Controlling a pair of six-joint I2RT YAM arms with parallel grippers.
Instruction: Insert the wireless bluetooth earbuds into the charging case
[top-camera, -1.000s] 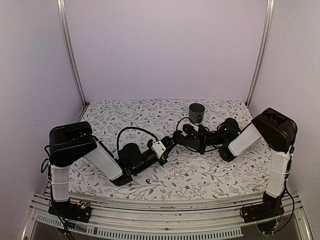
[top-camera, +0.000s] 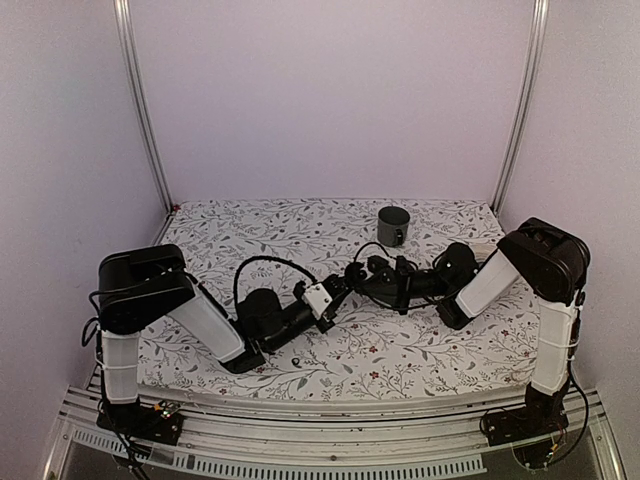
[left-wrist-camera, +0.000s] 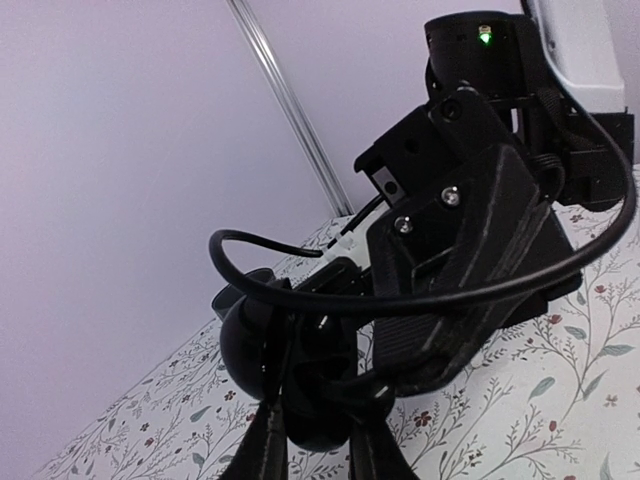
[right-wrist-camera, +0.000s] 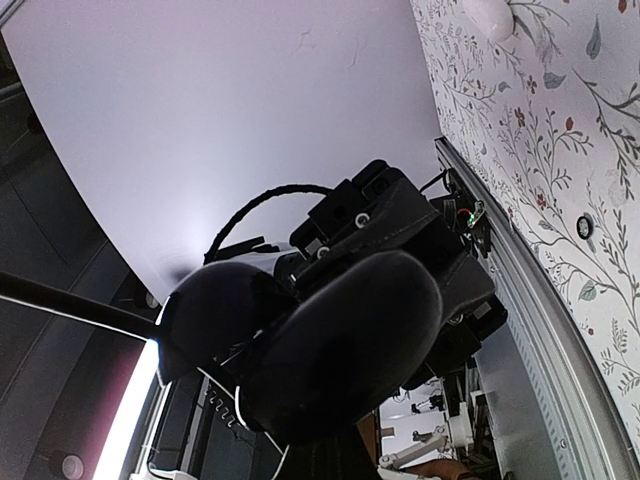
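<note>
A black charging case (left-wrist-camera: 320, 425) with its rounded lid (left-wrist-camera: 248, 345) raised is held above the table by my left gripper, which is shut on it. Over the case's open side reaches my right gripper (top-camera: 362, 275), its dark fingers (left-wrist-camera: 430, 345) close against the case. They look shut, and no earbud shows between them. From the right wrist view the case (right-wrist-camera: 345, 345) covers most of the left gripper. A small round black piece (right-wrist-camera: 585, 227), perhaps an earbud, lies on the table in front. Whether earbuds sit in the case is hidden.
A dark grey mug (top-camera: 394, 226) stands at the back, right of centre. One pale rounded thing (right-wrist-camera: 490, 15) rests on the patterned table. The left back and the front right of the table (top-camera: 430, 365) are clear.
The right gripper and forearm have shifted very slightly toward the table's front. The left arm and the mug look unmoved.
</note>
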